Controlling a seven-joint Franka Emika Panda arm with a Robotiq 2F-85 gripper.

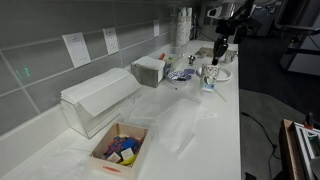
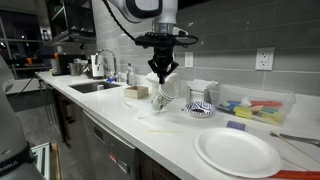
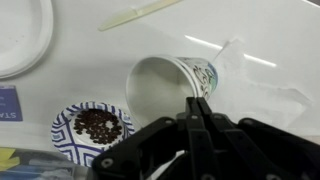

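Note:
A white paper cup [image 3: 160,90] with a coloured print on its outside shows its open mouth in the wrist view; its inside looks empty. My gripper is shut on the cup's rim, with the cup hanging from it at a tilt. From the second exterior view, the cup [image 2: 163,96] is below the gripper [image 2: 162,78], over the counter. The first exterior view shows the cup small, near the far end of the counter. Beside it, a blue-and-white patterned bowl [image 3: 97,127] holds dark beans.
A white plate [image 2: 238,152] and a blue block [image 2: 235,125] lie near the bowl. Along the wall stands a clear bin [image 2: 255,105] of coloured items. A crumpled clear sheet [image 1: 178,125] and a box of small blocks [image 1: 122,150] are farther along the counter.

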